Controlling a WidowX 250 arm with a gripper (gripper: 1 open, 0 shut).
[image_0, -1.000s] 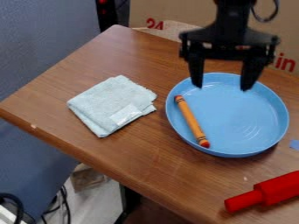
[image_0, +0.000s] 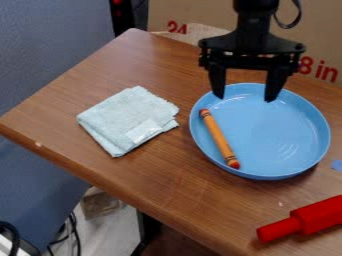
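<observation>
My black gripper (image_0: 245, 90) hangs over the back of a blue plate (image_0: 287, 140), open, with its two fingers spread wide and nothing between them. An orange stick with a dark red tip (image_0: 219, 138), perhaps a crayon or marker, lies on the left part of the plate, below and left of the gripper. A folded light cloth (image_0: 127, 120) lies on the wooden table to the left of the plate.
A red cylindrical object (image_0: 305, 218) lies at the front right. The wooden table (image_0: 107, 70) is clear at the back left and front middle. Cardboard (image_0: 321, 30) stands behind, and the table's left edge drops to the floor.
My gripper has moved left and slightly up in the view over the last second. The plate, stick, cloth and red object have stayed where they were.
</observation>
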